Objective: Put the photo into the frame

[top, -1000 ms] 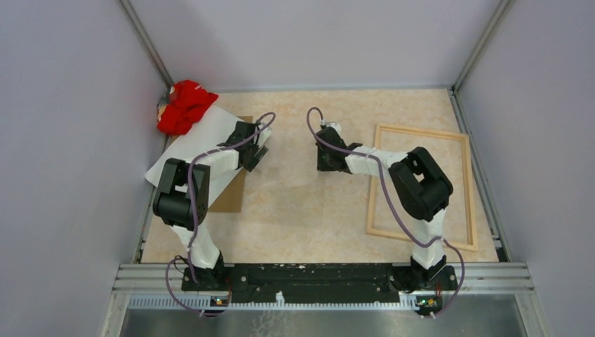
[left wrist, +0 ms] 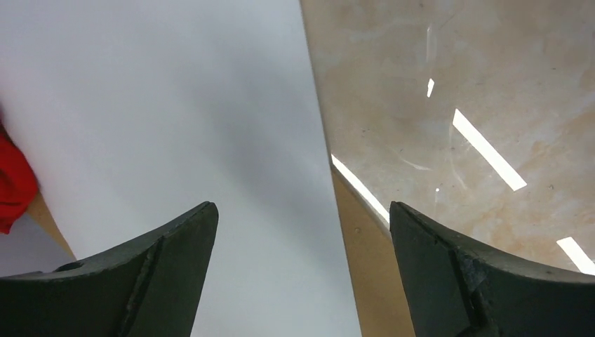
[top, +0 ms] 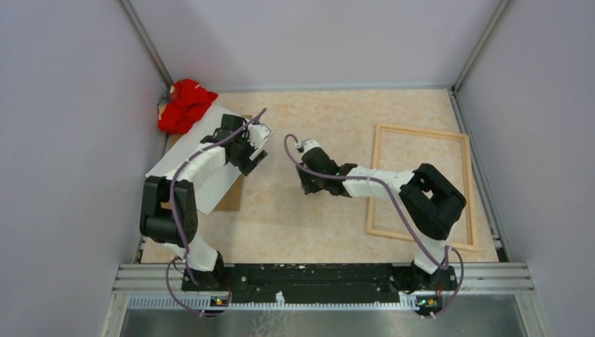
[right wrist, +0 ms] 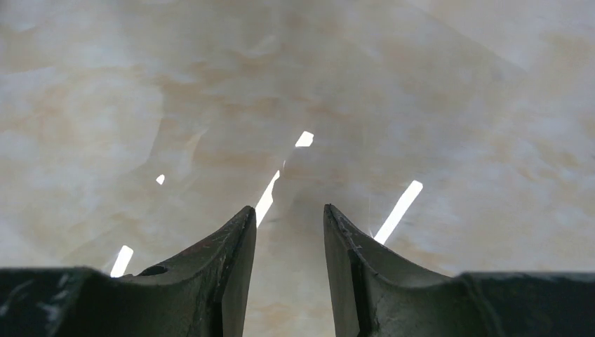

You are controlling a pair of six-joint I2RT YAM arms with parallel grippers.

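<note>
A large white sheet (top: 184, 153) lies at a slant over a brown board (top: 229, 200) on the left side of the table; no picture shows on it. The light wooden frame (top: 424, 131) rests flat at the right, partly hidden by my right arm. My left gripper is open above the sheet's right edge, with the sheet and a strip of board visible below its fingers. Over the middle of the table, my right gripper stands part open, nothing between its fingers. Beneath it is a glossy, clear-looking surface with bright reflections (right wrist: 398, 212).
A crumpled red cloth (top: 186, 105) sits at the back left, touching the sheet's far corner. Between the sheet and the frame the tabletop (top: 302, 232) looks clear, though reflections there suggest something transparent whose outline I cannot make out from above.
The left arm's elbow has shifted left, its gripper only slightly. Sheet and frame look unmoved.
</note>
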